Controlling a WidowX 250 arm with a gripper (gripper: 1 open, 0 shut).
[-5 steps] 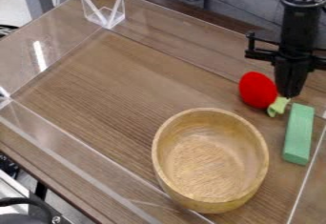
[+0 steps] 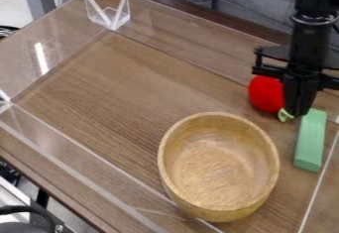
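The black gripper (image 2: 296, 106) hangs at the right side, low over a red object (image 2: 267, 92) with a small pale yellow-green tip, partly covering it; whether it touches it I cannot tell. Its fingers look close together, with nothing clearly visible between them. A green rectangular block (image 2: 311, 138) lies just below the fingertips. A round wooden bowl (image 2: 219, 192) sits in the lower middle.
A clear wire-like holder (image 2: 109, 7) stands at the back left. The left and centre of the wooden table (image 2: 93, 98) are otherwise clear. Its edge runs along the lower left, with cables beyond.
The gripper has moved slightly down and left over the red object, covering more of it. The bowl and green block have not visibly moved.
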